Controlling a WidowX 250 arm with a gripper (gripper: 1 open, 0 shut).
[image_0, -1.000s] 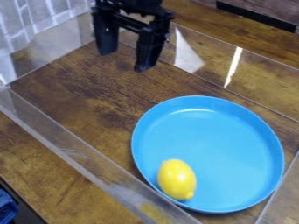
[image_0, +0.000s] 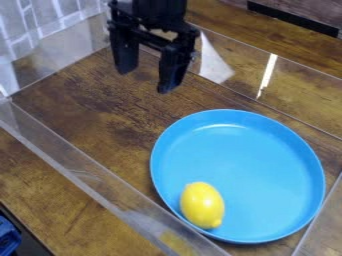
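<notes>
My black gripper (image_0: 147, 66) hangs at the top centre of the camera view, its two fingers spread wide and nothing between them. Below and right of it, a round blue plate (image_0: 247, 170) lies on the wooden floor, with a yellow egg-shaped object (image_0: 202, 204) resting on its lower-left part. The gripper is apart from both.
Clear walls surround the wooden floor (image_0: 94, 120), along the left, the front and the back. A white pale patch shows behind the gripper to the right. A small blue object (image_0: 8, 240) is at the bottom-left corner, outside the wall. The middle left is clear.
The gripper has shifted slightly and its fingers look a little different in angle. The plate and yellow object have not moved.
</notes>
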